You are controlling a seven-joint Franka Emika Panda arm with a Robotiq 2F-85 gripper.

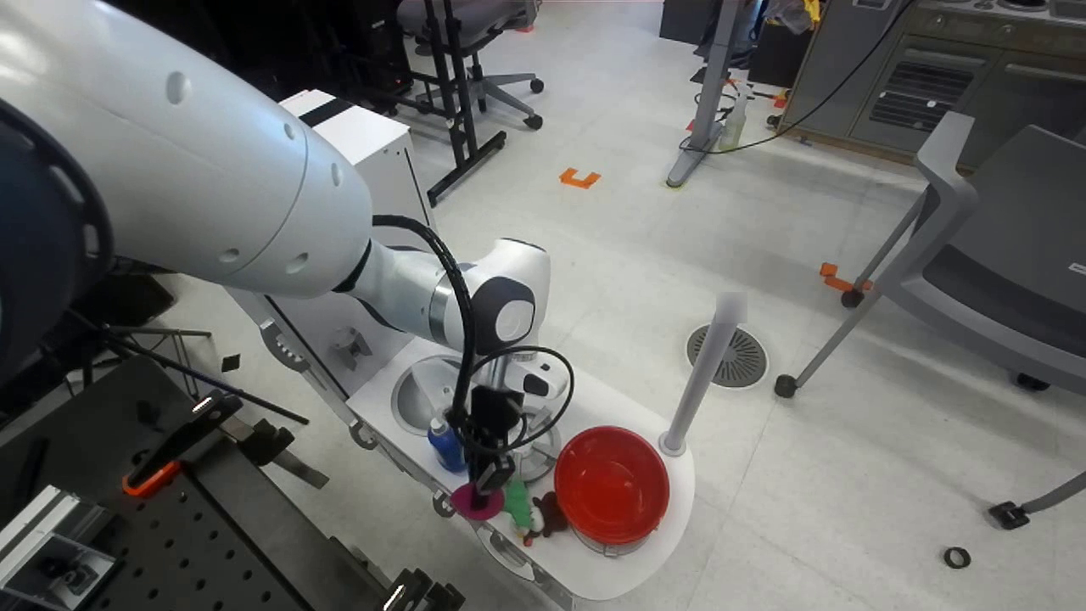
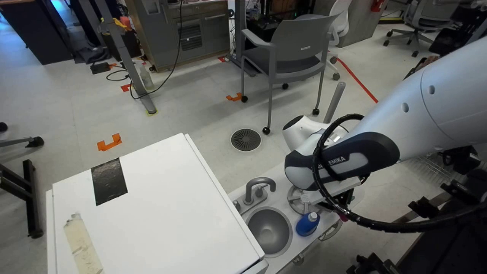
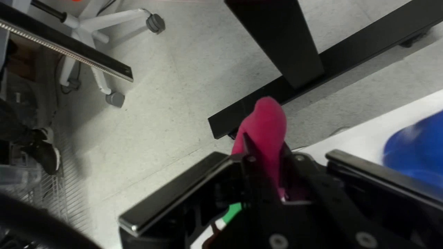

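A magenta toy is held at the front edge of the white counter, showing in exterior view 1. My gripper (image 1: 491, 484) is shut on it, from above and left of the brown-and-white plush (image 1: 551, 514). In the wrist view the magenta part (image 3: 268, 124) sticks out beyond the fingertips, with a bit of green (image 3: 231, 211) behind the fingers. Exterior view 2 shows only a sliver of magenta (image 2: 343, 217) below the arm. I cannot tell whether the toy touches the counter.
A red bowl (image 1: 612, 485) stands right of the plush. The blue bottle (image 1: 445, 445) is close on my gripper's left, by the sink (image 2: 270, 230). The grey burner (image 1: 536, 458) is partly hidden behind the gripper. A grey post (image 1: 702, 377) rises at the counter's right edge.
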